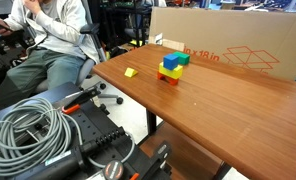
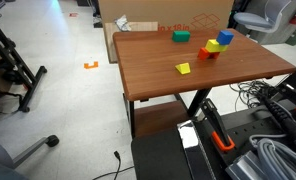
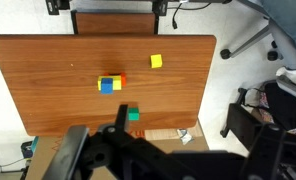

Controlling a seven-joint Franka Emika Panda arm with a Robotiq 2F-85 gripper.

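Note:
Seen from above in the wrist view, my gripper stands open, its dark fingers wide apart with nothing between them. It hangs high over the table; neither exterior view shows it. A small pile holds a blue block (image 1: 170,61) at the top, a yellow block (image 1: 170,72) under it and red (image 1: 168,81) at the bottom. A green block (image 1: 183,58) lies by itself close to the pile. Apart from these, a second yellow block (image 2: 183,69) rests on the tabletop, nearer the robot's side.
The brown wooden table (image 1: 228,110) is bare over a large area away from the blocks. Behind it stands a cardboard sheet (image 1: 238,40). A coiled cable (image 1: 28,140) lies on the black stand. A seated person (image 1: 53,40) is beyond the table's end.

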